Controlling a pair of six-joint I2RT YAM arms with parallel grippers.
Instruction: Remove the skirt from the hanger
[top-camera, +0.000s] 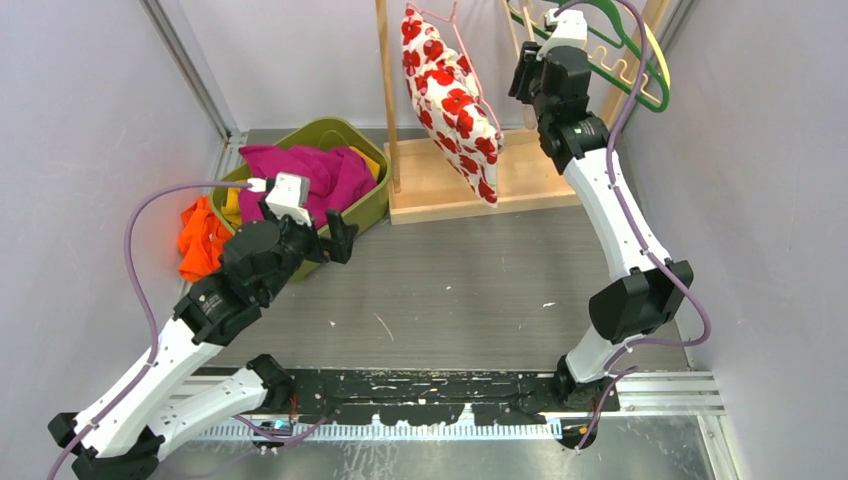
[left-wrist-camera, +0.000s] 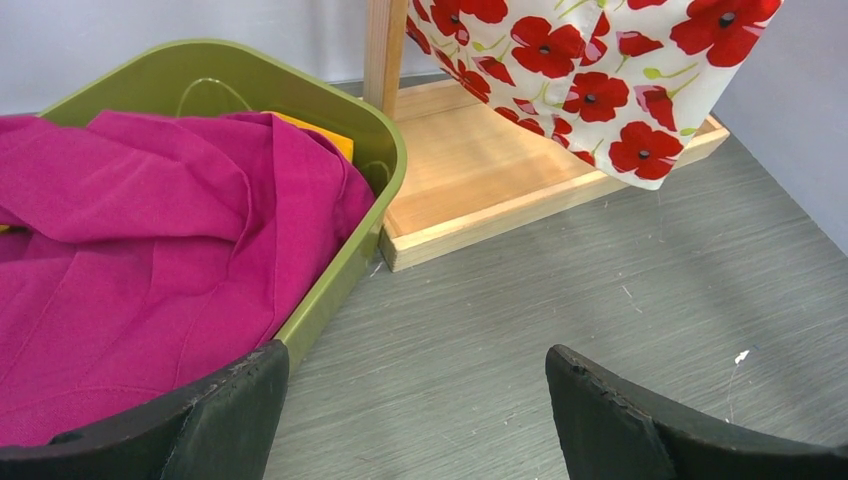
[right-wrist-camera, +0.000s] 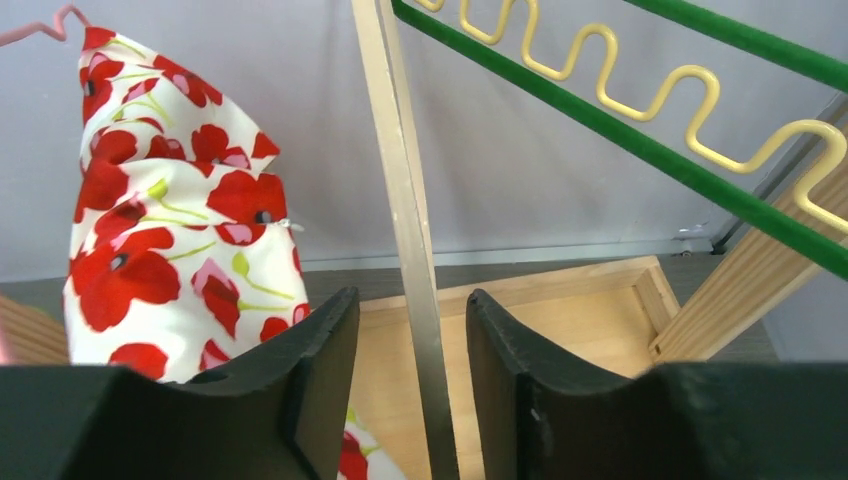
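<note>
A white skirt with red poppies (top-camera: 452, 110) hangs from a pink hanger (top-camera: 478, 75) on the wooden rack. In the right wrist view the skirt (right-wrist-camera: 180, 230) is to the left of my right gripper. Between that gripper's parted fingers runs a pale beige hanger (right-wrist-camera: 408, 190), seen nearly edge-on, with gaps showing on either side. Over the floor near the bin, my left gripper (top-camera: 340, 238) is open and empty. Its view catches the skirt's lower part (left-wrist-camera: 600, 90) at upper right, well away from the fingers.
An olive bin (top-camera: 372, 210) holding magenta cloth (top-camera: 310, 172) stands left of the rack base (top-camera: 440, 205). Orange cloth (top-camera: 200, 240) lies beside the bin. A green hanger (right-wrist-camera: 620, 130) and a yellow one (right-wrist-camera: 690, 120) hang right of my right gripper. Open floor lies in front.
</note>
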